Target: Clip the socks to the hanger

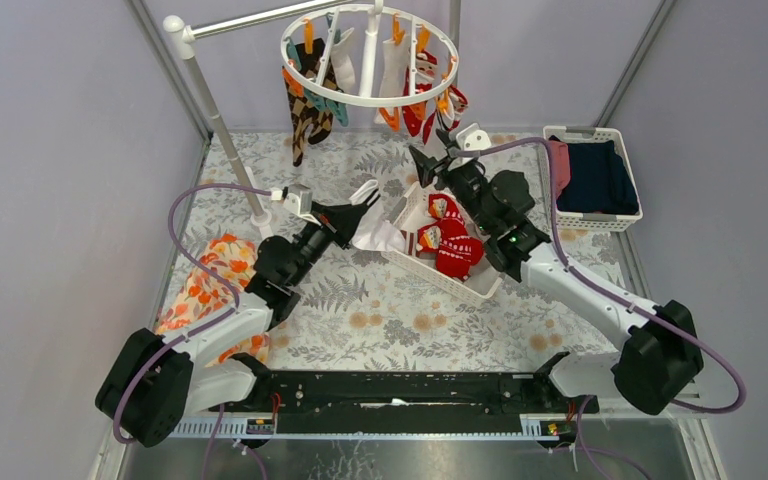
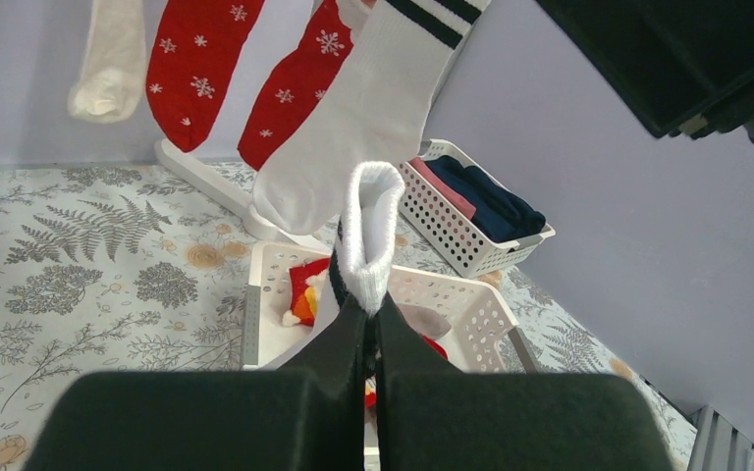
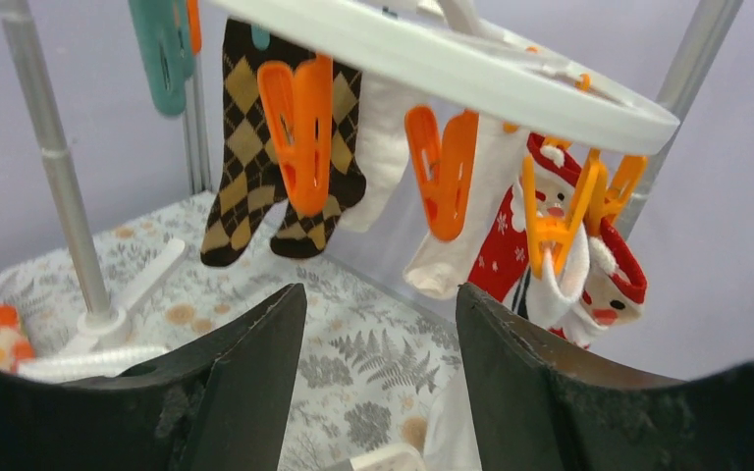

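A white sock (image 1: 380,232) hangs from my left gripper (image 1: 373,197), which is shut on its edge. In the left wrist view that white sock (image 2: 367,231) rises between the fingertips, above the basket. My right gripper is open below the hanger ring (image 3: 471,74), nothing between its fingers. From the round white hanger (image 1: 290,60), orange and teal clips hold several socks. These include a brown argyle sock (image 3: 245,147) and red Christmas socks (image 2: 201,74). A white sock with black stripes (image 2: 368,108) also hangs there; an orange clip (image 3: 555,221) grips white fabric near the right.
A white basket (image 1: 440,284) with red socks (image 1: 452,245) stands mid-table. At the back right is another basket (image 1: 590,220) with dark folded cloth (image 1: 600,178). Orange floral cloth (image 1: 215,285) lies at left. The front table is clear.
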